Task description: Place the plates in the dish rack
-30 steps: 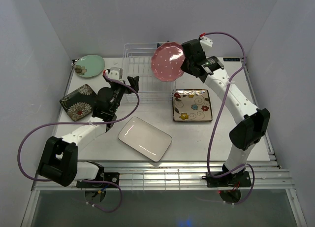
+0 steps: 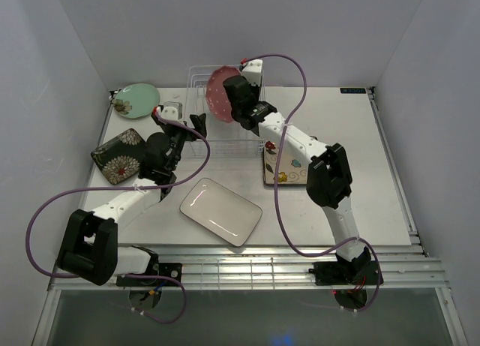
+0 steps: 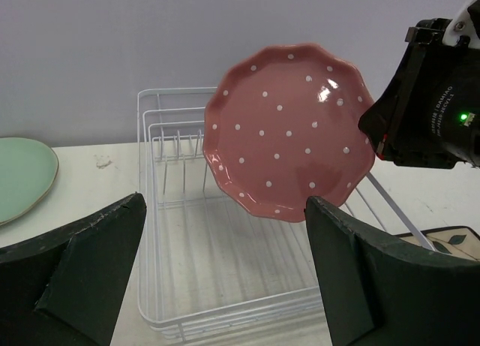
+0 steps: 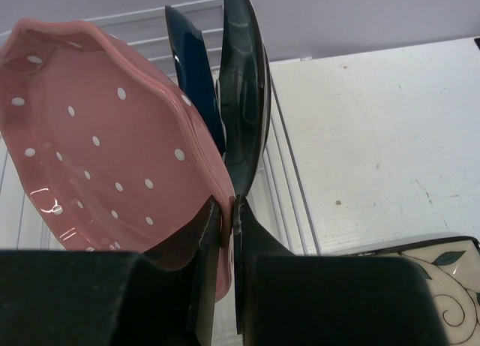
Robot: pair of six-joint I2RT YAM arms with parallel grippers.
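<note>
A pink polka-dot plate (image 2: 220,94) is held by its rim in my right gripper, tilted over the white wire dish rack (image 3: 157,308). In the right wrist view it is close beside dark plates (image 4: 244,98) standing at the rack's right end. My left gripper (image 2: 178,123) is open at the rack's left side, with nothing between its fingers.
A green plate (image 2: 135,100) lies at the back left, a dark flowered plate (image 2: 116,158) at the left, a white oblong plate (image 2: 220,211) in front, and a patterned square plate (image 2: 291,173) right of the rack. The right counter is mostly clear.
My right gripper has carried the pink plate leftward over the rack, and the plate has turned more edge-on in the top view. The left arm has barely moved.
</note>
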